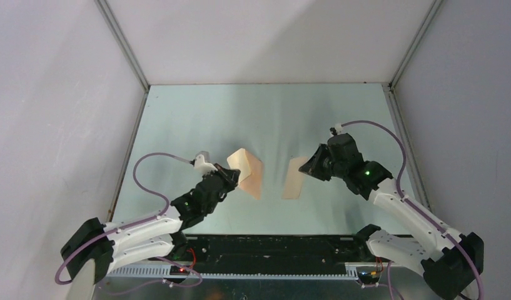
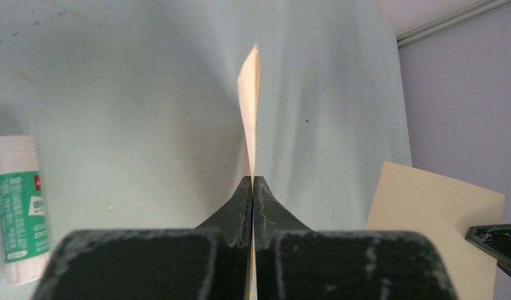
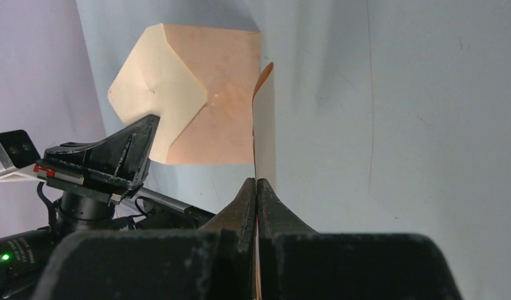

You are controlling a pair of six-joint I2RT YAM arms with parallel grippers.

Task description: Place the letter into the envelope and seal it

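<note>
Left of the table's middle, the pale orange envelope point(image 1: 253, 179) is gripped by my left gripper point(image 1: 236, 175), shut on its cream flap point(image 3: 156, 87). The flap lies folded out of the envelope mouth's plane, at the side near the fingers. Its body faces the right wrist camera, while the left wrist view has the envelope point(image 2: 248, 103) edge-on. My right gripper point(image 1: 302, 169) is shut on the thin pale letter point(image 1: 293, 187), which shows almost edge-on point(image 3: 264, 128) in its own wrist view. A gap separates letter and envelope in the top view.
A green and white glue stick point(image 2: 21, 212) appears at the left of the left wrist view; my left arm seems to hide it from above. The rest of the pale table point(image 1: 190, 119) is clear, with walls on both sides and behind.
</note>
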